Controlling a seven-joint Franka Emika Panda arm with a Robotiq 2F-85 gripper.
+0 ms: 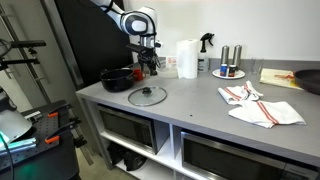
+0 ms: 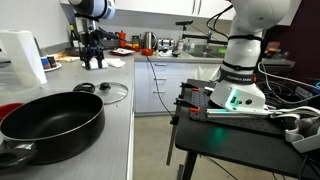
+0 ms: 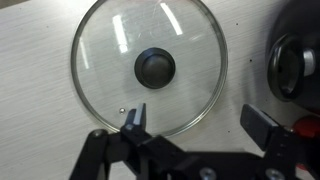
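Note:
A round glass lid [image 3: 150,65] with a metal rim and a black knob [image 3: 155,68] lies flat on the grey counter. It shows also in exterior view 1, where the lid [image 1: 147,96] is in front of the arm. My gripper is open, its two fingers wide apart with nothing between them. From the wrist, the lid's knob appears beyond the left fingertip, and the gripper is above the counter, apart from the lid. A black pot [image 2: 52,125] stands beside the lid; its handle [image 3: 290,66] shows at the right of the wrist view.
A paper towel roll [image 1: 187,58] stands at the back of the counter. Striped towels [image 1: 265,110] lie to the right, with a black pan [image 1: 307,79] behind them. Bare counter [image 1: 195,108] extends between lid and towels. Something red [image 3: 307,126] is near the pot.

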